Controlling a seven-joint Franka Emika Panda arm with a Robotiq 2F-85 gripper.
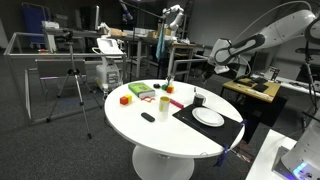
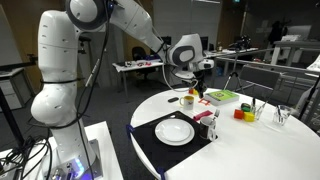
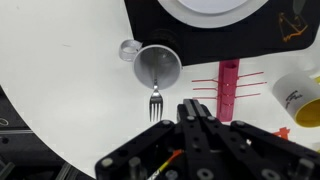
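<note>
A grey mug (image 3: pixel 157 68) stands on the table by the edge of the black mat, with a fork (image 3: pixel 156 105) leaning in it, its tines pointing out past the rim. The same mug (image 2: pixel 208 129) shows in exterior view 2, and the mug (image 1: pixel 200 99) appears beside the plate in exterior view 1. My gripper is shut, nothing visible between its fingers. It hangs above the table, clear of the mug and fork; in exterior view 1 the gripper (image 1: pixel 209 72) is higher than the mug.
A white plate (image 2: pixel 174 132) lies on the black mat (image 2: pixel 150 131). Beside the mug is a red object (image 3: pixel 228 88) with thin spikes. A yellow-lined cup (image 3: pixel 299 98), a green box (image 1: pixel 140 88) and small blocks stand farther along. The table's near left part is mostly bare.
</note>
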